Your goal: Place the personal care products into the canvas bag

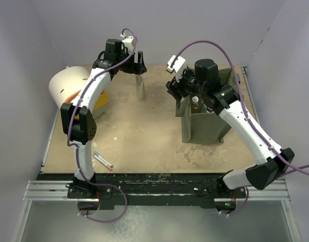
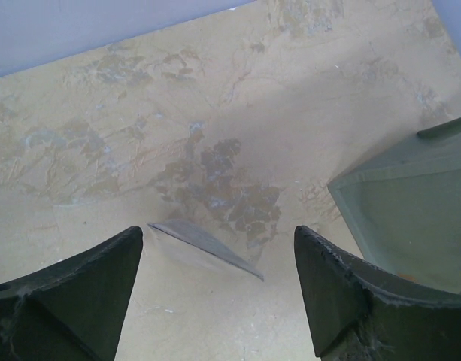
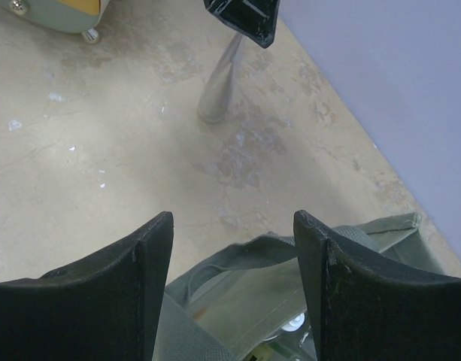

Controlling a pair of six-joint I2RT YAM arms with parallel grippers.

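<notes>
A pale tube (image 1: 140,88) stands upright at the back of the table, with my left gripper (image 1: 138,63) above its top, fingers apart; in the left wrist view the tube (image 2: 200,248) lies between the open fingers, and in the right wrist view the tube (image 3: 215,94) is below that gripper. My right gripper (image 1: 175,88) is open over the near left wall of the grey-green canvas bag (image 1: 204,128). Inside the bag are a white-capped bottle (image 1: 194,103) and other items, partly hidden by the arm.
A cream and yellow container (image 1: 66,85) is at the left of the table. Two markers (image 1: 103,160) lie at the front left. The middle of the table is clear.
</notes>
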